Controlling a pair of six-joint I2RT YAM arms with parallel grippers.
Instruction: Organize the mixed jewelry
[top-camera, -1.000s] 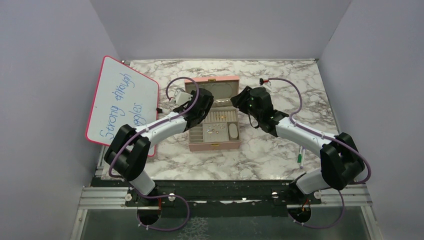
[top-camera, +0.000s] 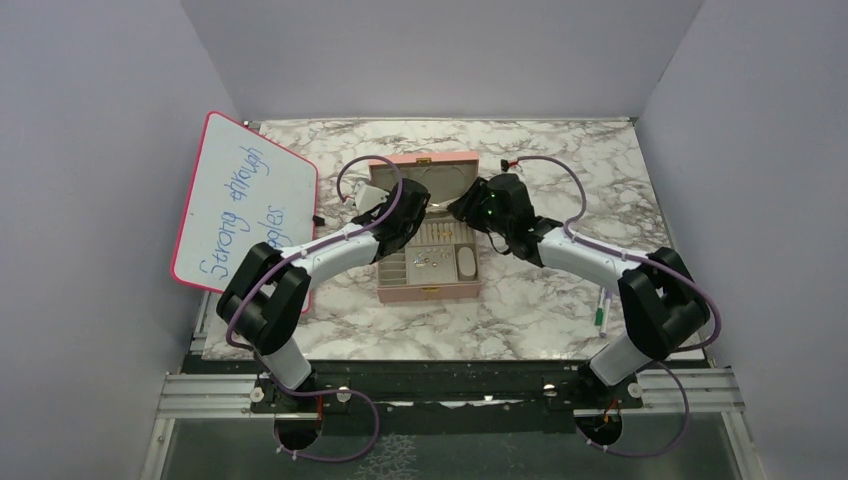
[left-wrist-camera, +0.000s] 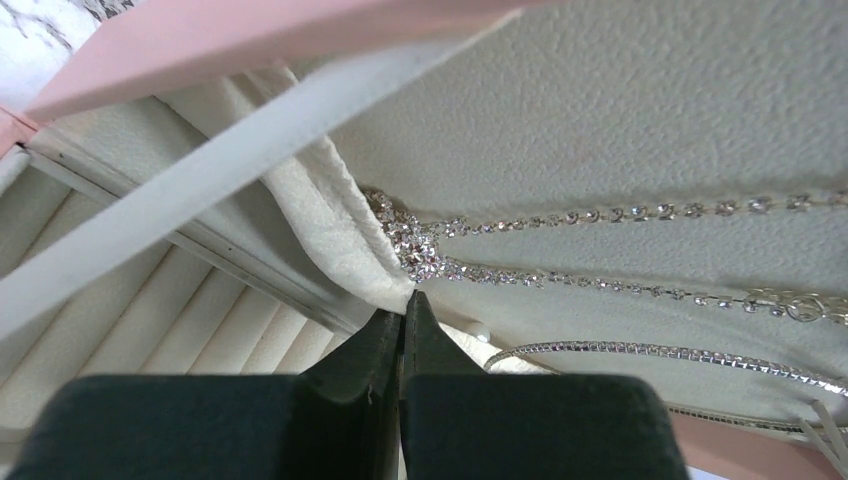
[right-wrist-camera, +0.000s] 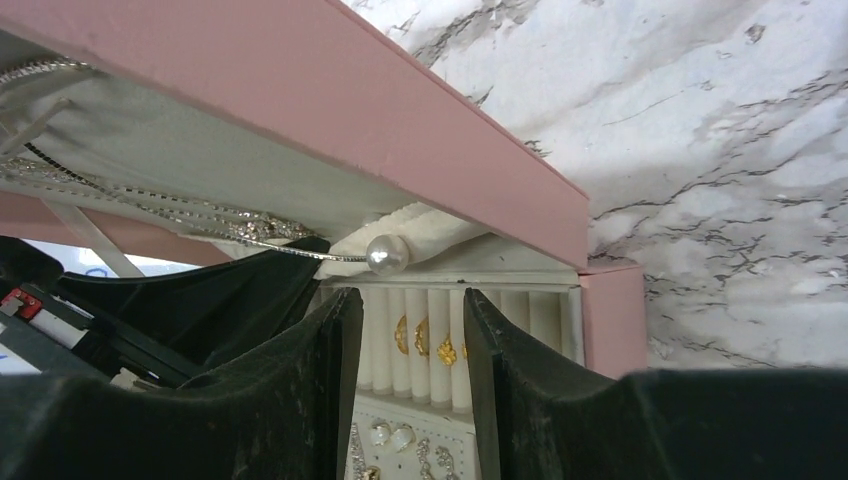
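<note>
The pink jewelry box (top-camera: 428, 292) stands open. In the left wrist view, my left gripper is shut at the edge of a cream fabric flap (left-wrist-camera: 335, 235) in the lid, beside rhinestone chains (left-wrist-camera: 650, 212); whether fabric is between its tips is unclear. My right gripper is part open over the ring rolls, just short of a pearl (right-wrist-camera: 386, 255) on a chain, with nothing visibly held. Gold rings (right-wrist-camera: 445, 352) sit in the rolls, and earrings (right-wrist-camera: 402, 438) lie in the compartment below.
A whiteboard (top-camera: 230, 200) lies at the left, markers (top-camera: 602, 310) at the right. Marble table (top-camera: 560, 320) is otherwise clear around the box's right and front.
My right gripper has moved left, closer to the lid and pearl. My left arm has shifted very slightly.
</note>
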